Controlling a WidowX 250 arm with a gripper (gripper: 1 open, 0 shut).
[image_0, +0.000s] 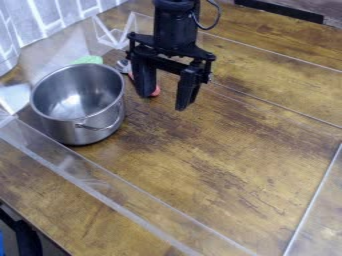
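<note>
The black robot gripper (166, 82) hangs over the upper middle of the wooden table, its two fingers pointing down and spread apart, with nothing visible held between them. Just behind its left finger lies a small red object (152, 90), partly hidden by the gripper. To the left stands a steel pot (78, 98) with a handle on its near side, apart from the gripper.
A green item (87, 60) and a white item (14, 98) lie behind the pot, the white one toward its right. The table (227, 180) is clear to the right and in front. Transparent panels border the sides.
</note>
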